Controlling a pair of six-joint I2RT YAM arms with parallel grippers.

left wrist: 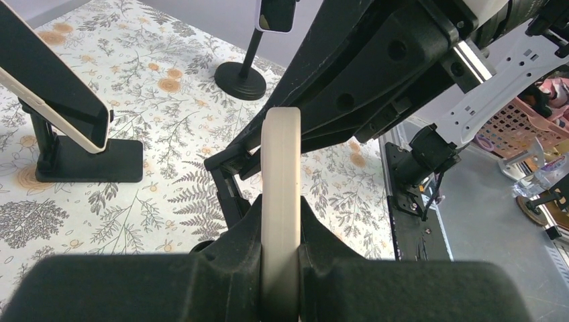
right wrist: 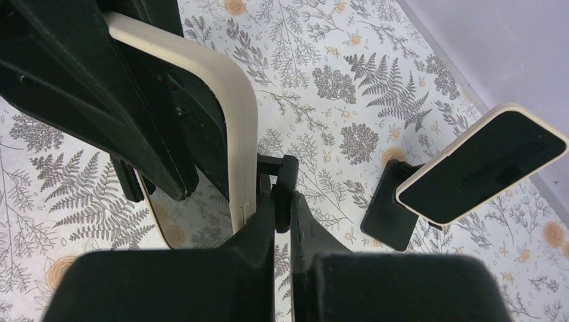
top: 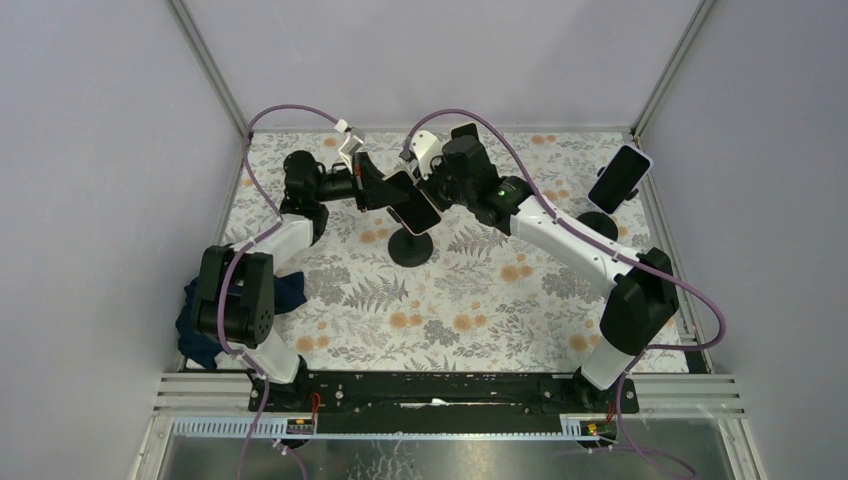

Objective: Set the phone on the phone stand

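A phone (top: 418,212) hangs tilted over a round black stand (top: 410,250) at the middle of the table, between my two grippers. My left gripper (top: 385,195) is shut on the phone, whose pale edge stands upright between the fingers in the left wrist view (left wrist: 280,201). My right gripper is shut on a black part of the stand's holder, beside the phone's pale edge; how far the phone rests on the holder is hard to tell.
Other phones on stands stand at the back (top: 464,131) and at the right (top: 619,178). A dark blue cloth (top: 198,325) lies at the left front. The front middle of the table is clear.
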